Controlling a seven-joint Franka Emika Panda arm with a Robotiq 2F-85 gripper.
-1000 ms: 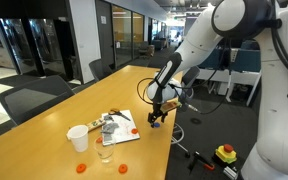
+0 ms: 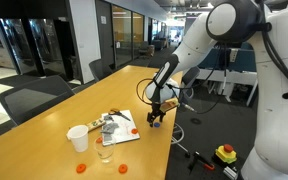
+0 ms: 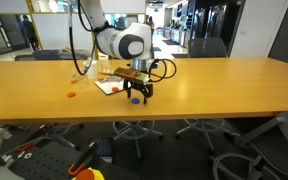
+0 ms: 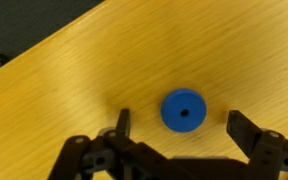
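A round blue disc (image 4: 184, 110) with a small dark hole at its centre lies flat on the wooden table (image 4: 74, 90). My gripper is open above it, one black fingertip to each side, and the disc sits in the gap without visible contact. In exterior view 2 the blue disc (image 3: 136, 101) shows near the table's front edge, under the gripper (image 3: 136, 97). Exterior view 1 has the blue disc (image 2: 156, 124) small beneath the arm, near the table's right edge.
Several orange-red discs are spread over the table. A white disposable cup (image 2: 78, 138), a clear glass (image 2: 105, 153) and a white sheet (image 2: 116, 128) with small items stand or lie left of the arm. Bare tabletop extends right in exterior view 2.
The arm has shifted very slightly over the blue disc. The objects on the table stay where they were.
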